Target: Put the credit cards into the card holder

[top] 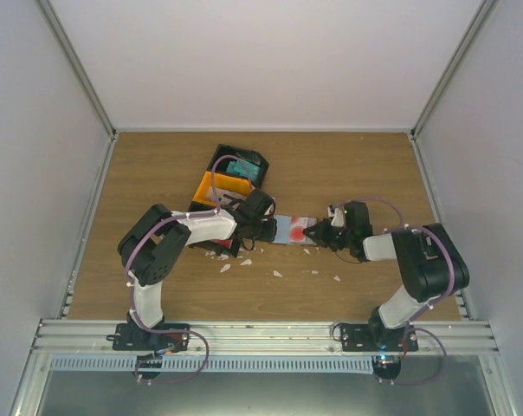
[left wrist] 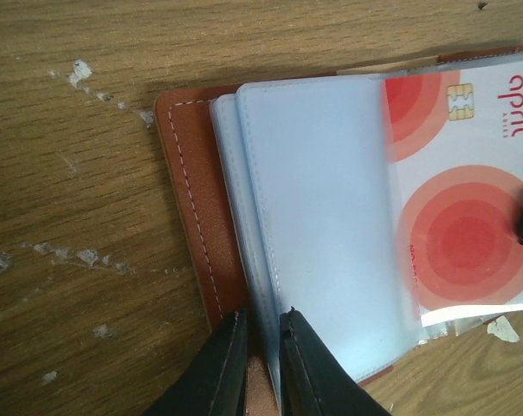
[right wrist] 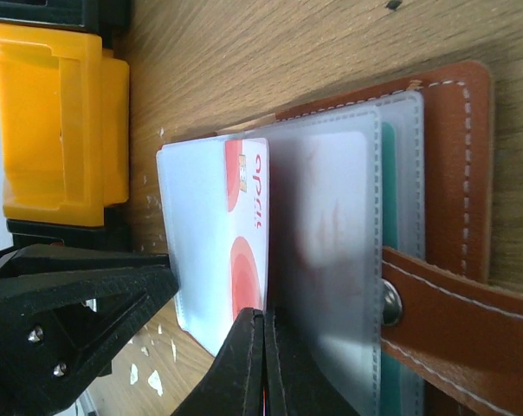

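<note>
An open brown leather card holder [left wrist: 192,199] with clear sleeves [left wrist: 322,217] lies between my grippers. A white credit card with red circles [left wrist: 465,130] sits at the sleeves, seen in both wrist views and the top view [top: 298,230]. My left gripper is shut on the left edge of the sleeves, at the holder's near part. My right gripper is shut with the card's edge pinched between its tips. A strap with a snap [right wrist: 452,321] lies at the holder's right.
Black and yellow bins [top: 218,186] stand at the back left, beside my left arm. Small white flakes [top: 277,274] are scattered on the table in front. The back and right of the wooden table [top: 348,165] are clear.
</note>
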